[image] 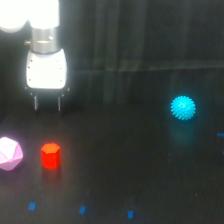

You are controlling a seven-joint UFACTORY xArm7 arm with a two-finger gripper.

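At the upper left of the camera view hangs my white gripper, pointing down. Its two thin dark fingers stand apart, and only dark background shows between them. Below it in the picture is a small red block with an angular outline. A pale pink faceted ball lies to the block's left, close to the picture's edge. Far over on the right sits a bright cyan ball with a bumpy rim. The gripper touches none of these.
The dark table is bare between the red block and the cyan ball. Small blue marks dot its near part, among them three marks near the bottom. A dark curtain hangs behind.
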